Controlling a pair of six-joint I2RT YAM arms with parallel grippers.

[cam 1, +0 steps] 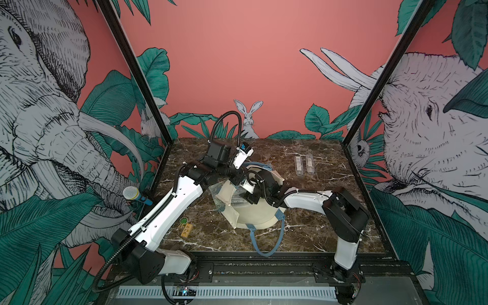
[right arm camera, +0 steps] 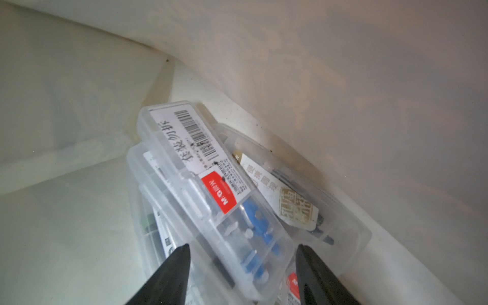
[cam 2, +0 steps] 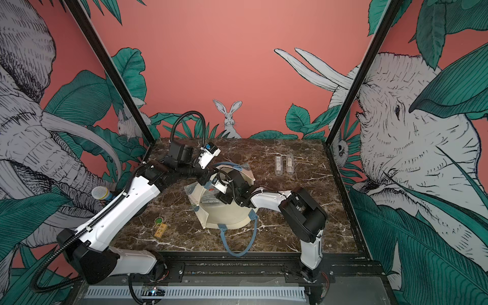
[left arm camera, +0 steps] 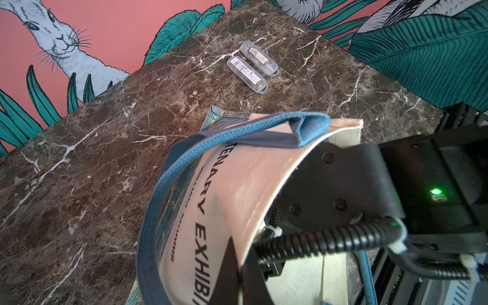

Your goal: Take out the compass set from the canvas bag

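Observation:
The cream canvas bag (cam 1: 261, 216) with blue handles lies open in the middle of the table. Several clear plastic compass set boxes rest inside it; the uppermost box (right arm camera: 216, 190) has a white label and blue parts, and another clear box (right arm camera: 305, 198) lies beside it. My right gripper reaches into the bag, its fingers (right arm camera: 317, 279) part open at either side of the uppermost box's near end; a firm hold does not show. My left gripper is shut on the bag's rim, pinching the canvas.
Two clear boxes (left arm camera: 246, 73) (left arm camera: 259, 57) lie on the table at the back right. A yellow block (cam 1: 186, 230) and a small green ring (cam 1: 183, 221) lie at the front left. Clear table surrounds these.

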